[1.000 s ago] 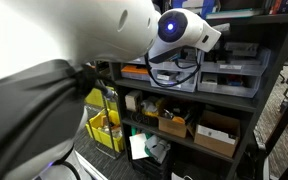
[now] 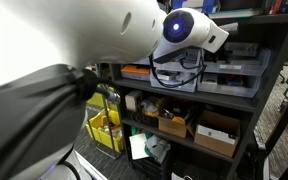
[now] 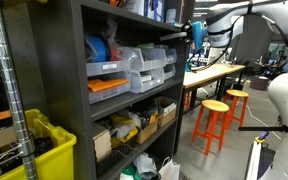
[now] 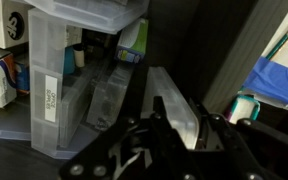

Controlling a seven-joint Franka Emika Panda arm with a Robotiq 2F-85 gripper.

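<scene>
A pale, translucent oblong thing lies between the dark fingers of my gripper in the wrist view, and the gripper is shut on it. What exactly it is cannot be told, as its lower end is hidden by the gripper. To its left stand clear plastic drawers with small boxes inside. In exterior view 1 the white arm reaches to the upper shelf in front of the clear bins, and its fingers are hard to make out. Exterior view 2 has the arm beside the rack's far end.
The dark shelf rack holds bins above and cardboard boxes lower down. Yellow crates stand at the left. Orange stools occupy the floor beyond the rack, with open floor around them.
The white arm has shifted slightly to the right in exterior view 1. The shelves and their contents look the same.
</scene>
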